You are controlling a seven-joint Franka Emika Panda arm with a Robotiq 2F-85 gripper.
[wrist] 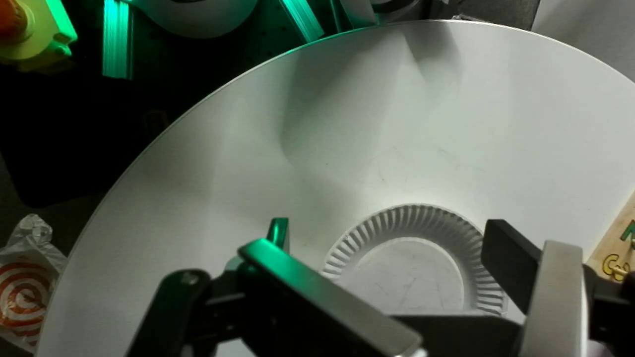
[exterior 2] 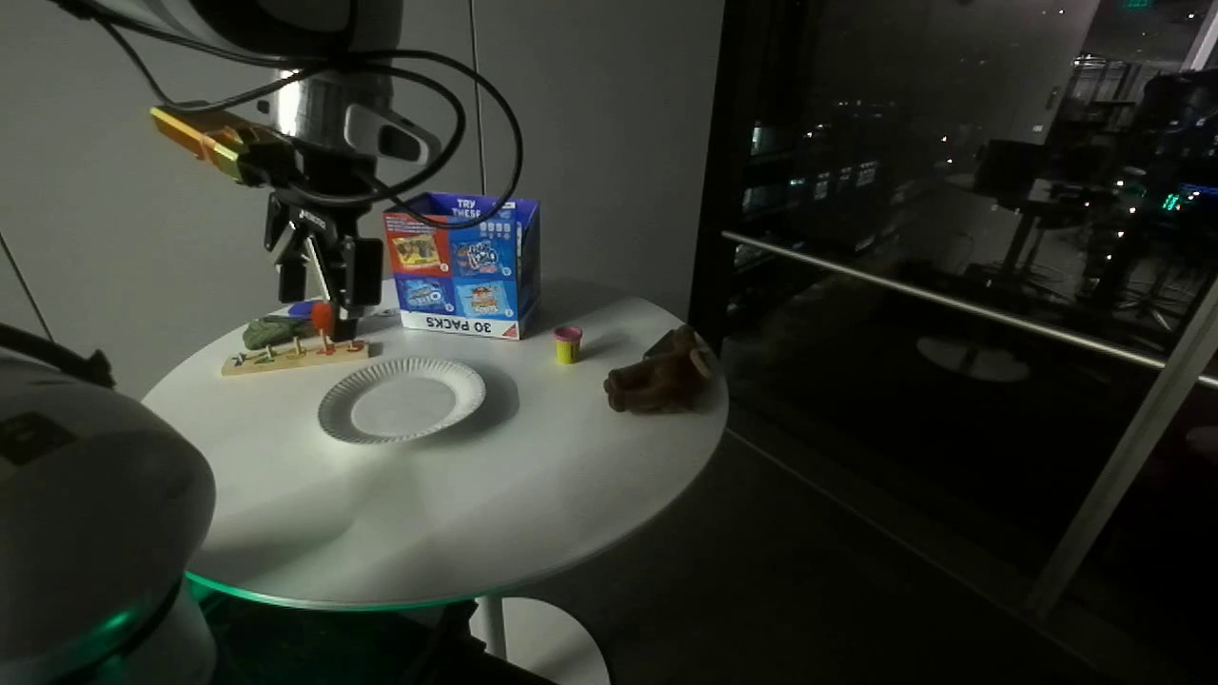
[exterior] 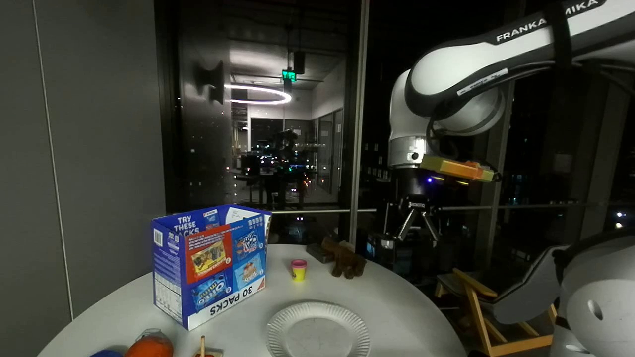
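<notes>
My gripper [exterior 2: 323, 299] hangs high over the table with its fingers apart, holding nothing. In the wrist view its two dark fingers [wrist: 550, 291] stand well separated, and a white paper plate [wrist: 411, 273] shows on the table beyond them. The plate [exterior: 318, 330] lies flat and empty. A small yellow tub with a pink lid [exterior 2: 567, 344] stands upright beyond it. Near the table's edge a brown plush toy [exterior 2: 662, 377] lies against a dark object. The tall blue snack box [exterior: 208, 265] is open at the top.
A wooden peg board [exterior 2: 297, 356] sits beside the plate, with a green item [exterior 2: 269, 331] and an orange item [exterior: 150, 345] near it. The white table [exterior 2: 480, 514] is bare toward the robot base. Loose cables [exterior 2: 502, 126] loop around the wrist.
</notes>
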